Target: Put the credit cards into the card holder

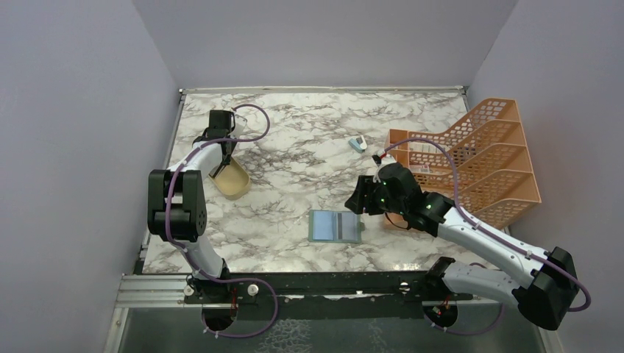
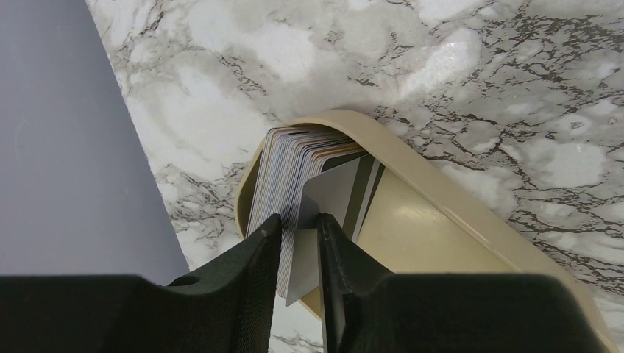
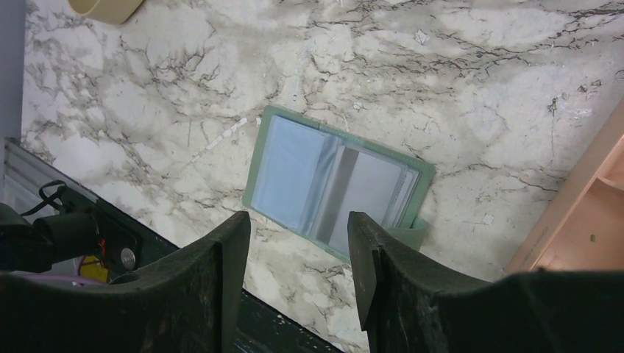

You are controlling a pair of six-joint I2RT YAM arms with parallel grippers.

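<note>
A stack of credit cards stands on edge at the narrow end of a beige bin. The frontmost card leans away from the others. Over the cards is my left gripper, partly open, one fingertip on each side of the front card's edge; contact is hard to tell. The green-edged card holder lies spread open on the table, with clear pockets. Above it my right gripper stands open, nothing between its fingers.
An orange slatted rack fills the table's right side. A small light-blue and white object lies near the back, left of the rack. Bare marble separates the bin from the holder.
</note>
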